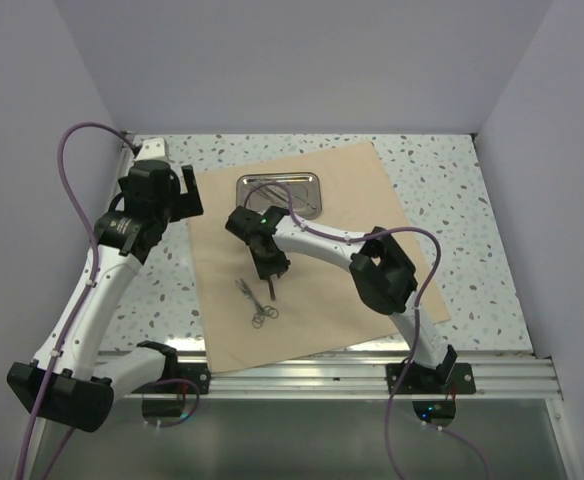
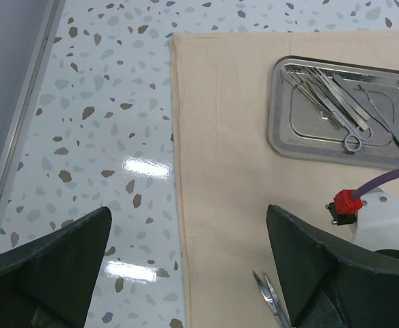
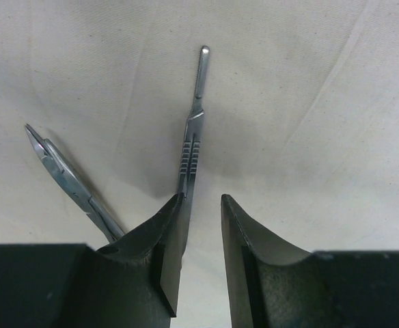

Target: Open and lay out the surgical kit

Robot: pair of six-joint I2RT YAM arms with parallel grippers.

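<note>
The steel tray [image 1: 312,190] stands on the beige cloth [image 1: 222,330], with several instruments [image 2: 333,102] inside it. A scalpel handle [image 3: 189,157] lies on the cloth, and beside it rests a scissor-handled clamp [image 1: 258,312], its tips pointing away. My right gripper is over the scalpel handle, fingers part open. The left finger [image 3: 172,225] overlaps the lower part of the handle; bare cloth shows between the fingertips. At the left side, my left gripper [image 1: 191,191] hangs wide open above the cloth's edge, holding nothing.
Speckled tabletop [image 2: 90,171] is bare left of the cloth and to its right. The cloth's right half is free apart from the right arm [image 1: 322,240] crossing above it. Grey walls [image 1: 292,70] enclose the back and sides.
</note>
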